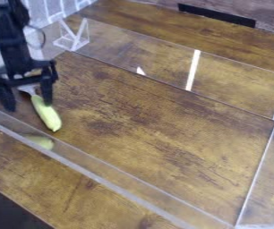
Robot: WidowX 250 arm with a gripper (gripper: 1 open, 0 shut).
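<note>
A black gripper (20,89) is at the left of the camera view, open and slightly blurred, its fingers low over the upper end of a long pale yellow-green object (48,117). That object lies on the wooden floor of a clear-walled enclosure and has a greyish tip, now partly hidden behind the gripper. Whether the fingers touch it cannot be told.
Clear walls (164,190) surround the wooden work surface (164,134), whose middle and right are free. A reflection of the pale object shows in the near wall. A dark slot (216,16) is at the back.
</note>
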